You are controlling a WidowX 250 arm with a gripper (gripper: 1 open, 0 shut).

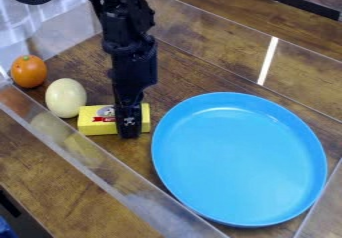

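Observation:
My black gripper (127, 117) is lowered onto a yellow box (96, 124) with a red label, which lies on the wooden table left of a large blue plate (241, 157). The gripper is open, its fingertips at the box's right part; their far side is hidden.
A white egg-shaped object (66, 96) and an orange fruit (30, 72) sit to the left. Clear plastic edges run diagonally along the lower left. The wooden table (201, 52) behind the plate is clear apart from a white strip at the right.

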